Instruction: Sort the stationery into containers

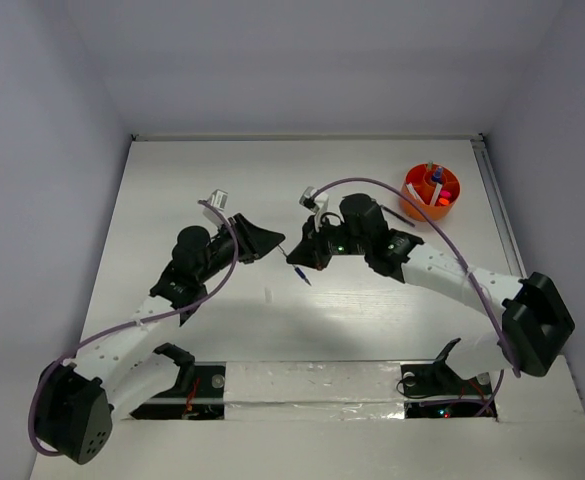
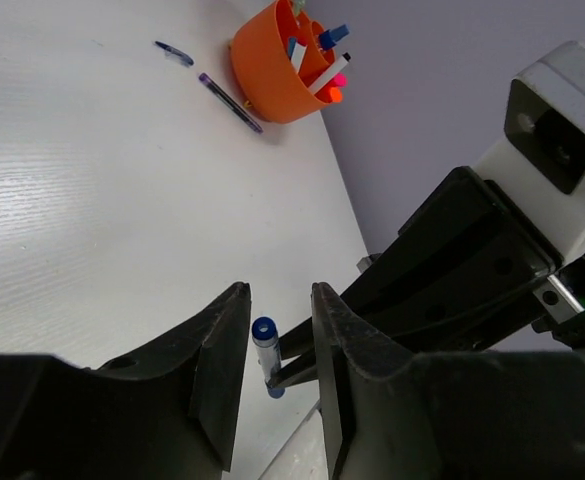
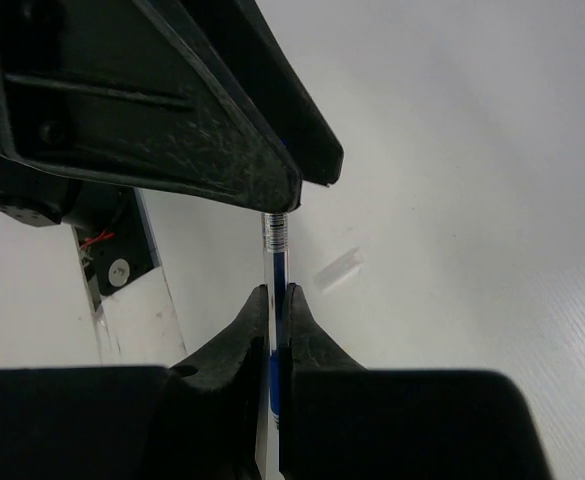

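Note:
A blue pen (image 1: 301,273) is held upright or slanted by my right gripper (image 1: 294,259), which is shut on it; in the right wrist view its clear barrel (image 3: 277,255) runs between the fingers. My left gripper is part open around the pen's top end (image 2: 265,340), beside the right gripper in the middle of the table; whether it touches the pen is unclear. An orange divided container (image 1: 430,190) holding several pens and markers stands at the back right. Two pens lie left of it, one dark purple (image 2: 230,102), one smaller blue (image 2: 174,52).
The white table (image 1: 172,170) is largely clear at the left and back. Grey walls bound it at the back and both sides. A silver strip (image 1: 312,390) runs along the front between the arm bases.

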